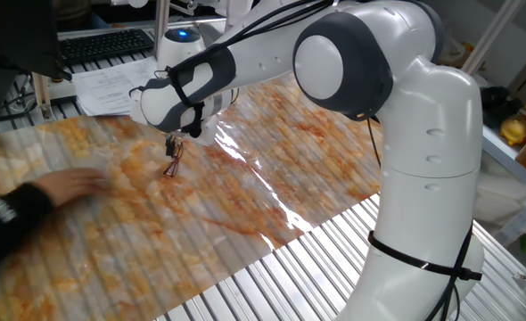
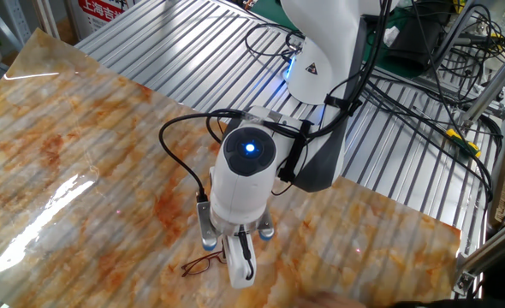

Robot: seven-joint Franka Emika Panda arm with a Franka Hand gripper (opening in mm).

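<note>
A pair of thin, dark reddish glasses (image 1: 172, 168) lies on the marble-patterned sheet (image 1: 272, 205). My gripper (image 1: 170, 145) points down right over the glasses' far end in exterior view 1; its dark tip overlaps them there, and whether it touches them is unclear. From above, in exterior view 2, the white hand housing (image 2: 240, 192) covers most of the fingers, and part of the glasses (image 2: 199, 264) shows beside it. How far the fingers stand apart is too small and hidden to make out.
A person's hand (image 1: 71, 185) in a dark sleeve reaches over the sheet from the left, blurred. Papers (image 1: 111, 89) and a keyboard (image 1: 107, 45) lie beyond the sheet. Loose cables (image 2: 445, 128) run along the slatted table's side. Much of the sheet is bare.
</note>
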